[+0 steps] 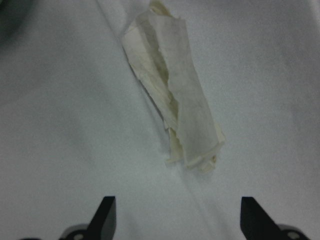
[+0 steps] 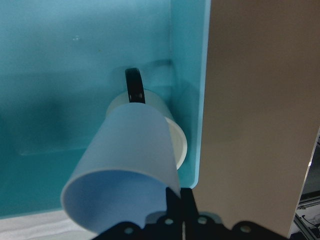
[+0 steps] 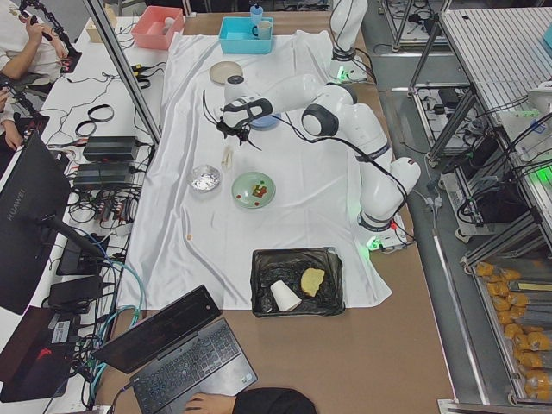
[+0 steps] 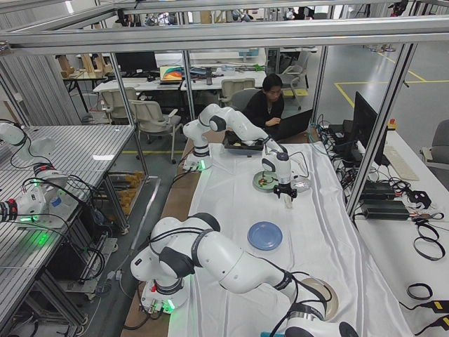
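Observation:
A crumpled strip of pale paper (image 1: 172, 90) lies on the white cloth (image 3: 164, 250). My left gripper hangs just above it, fingers wide apart and empty. In the right wrist view, my right gripper is shut on the rim of a light blue cup (image 2: 115, 145), over the blue bin (image 2: 65, 60). A white mug (image 2: 175, 140) with a black handle sits in that bin, partly hidden behind the cup.
Around the cloth are a green plate (image 3: 254, 190) with small bits on it, foil (image 3: 205, 178), a blue plate (image 4: 265, 236), a beige plate (image 3: 226, 66) and a black tray (image 3: 297, 259). The cloth's near left is mostly clear.

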